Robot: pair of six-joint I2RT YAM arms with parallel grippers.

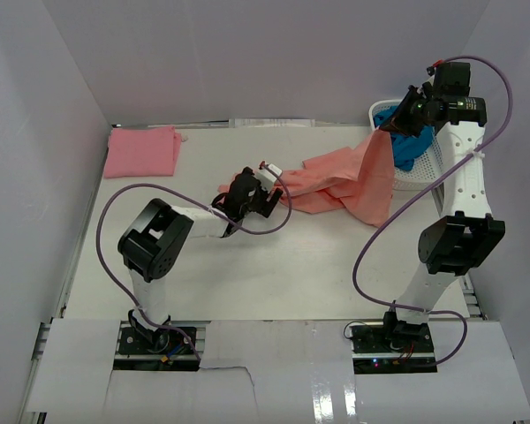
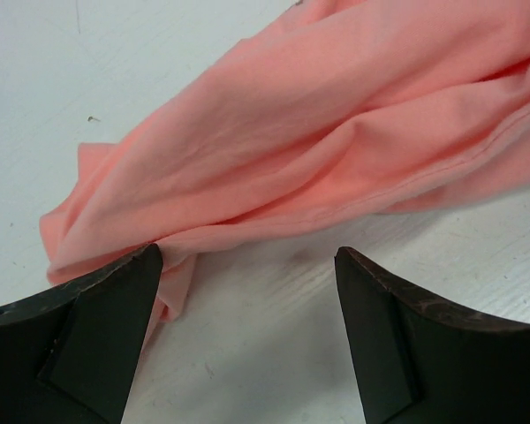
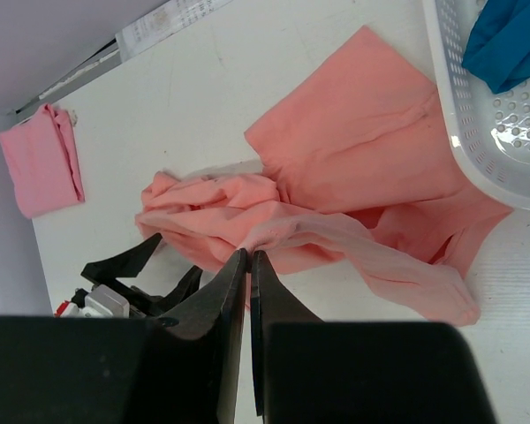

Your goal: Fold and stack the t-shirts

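A salmon t-shirt point(image 1: 336, 172) lies rumpled across the middle of the table, its right part lifted by my right gripper point(image 1: 384, 125), which is shut on it high beside the basket; the right wrist view shows cloth pinched at the fingertips point(image 3: 243, 265). My left gripper point(image 1: 269, 199) is low over the shirt's left end, open, with the creased cloth point(image 2: 274, 150) just beyond and between its fingers in the left wrist view. A folded pink t-shirt point(image 1: 141, 152) lies flat at the back left.
A white basket point(image 1: 418, 177) holding blue cloth point(image 1: 411, 146) stands at the back right, behind the right arm. The front of the table point(image 1: 283, 283) is clear. Walls border the back and both sides.
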